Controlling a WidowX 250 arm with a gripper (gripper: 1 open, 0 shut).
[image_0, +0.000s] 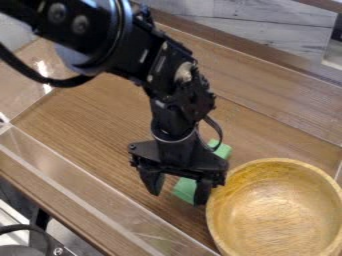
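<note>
My black gripper (174, 183) hangs in the middle of the camera view, open, with its fingers pointing down at the table. A green block (211, 152) lies behind and around the gripper's fingers, largely hidden by them; whether they touch it cannot be told. A yellow wooden bowl (274, 210) stands at the lower right, close beside the gripper.
The wooden table (100, 125) is clear to the left and at the back. A clear edge strip runs along the lower left. A pale wood-plank wall (267, 30) stands behind.
</note>
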